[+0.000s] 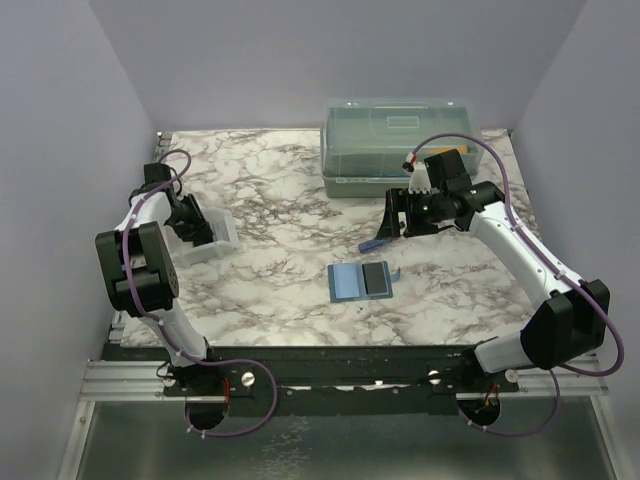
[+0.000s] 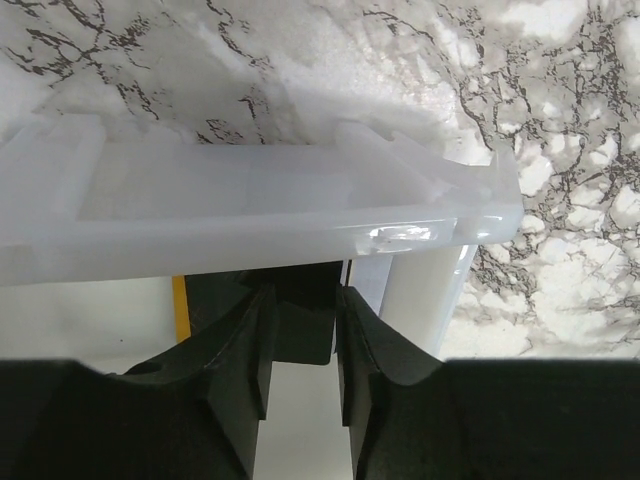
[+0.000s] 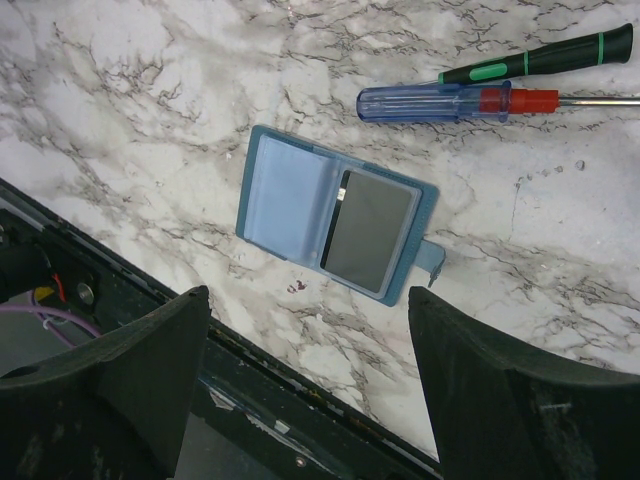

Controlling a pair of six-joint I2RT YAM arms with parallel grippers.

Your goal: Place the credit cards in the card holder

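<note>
At the left of the top view my left gripper is down at a white translucent tray. In the left wrist view its fingers, part open, are at a dark card with a yellow edge, under the tray's rim; whether they grip it is unclear. The blue card holder lies open at front centre, a grey panel on one half. My right gripper stands open above the table to the upper right of the holder, nothing between its fingers.
A blue screwdriver and a green one lie beside the holder. A translucent lidded box stands at the back right. The middle and front left of the table are clear.
</note>
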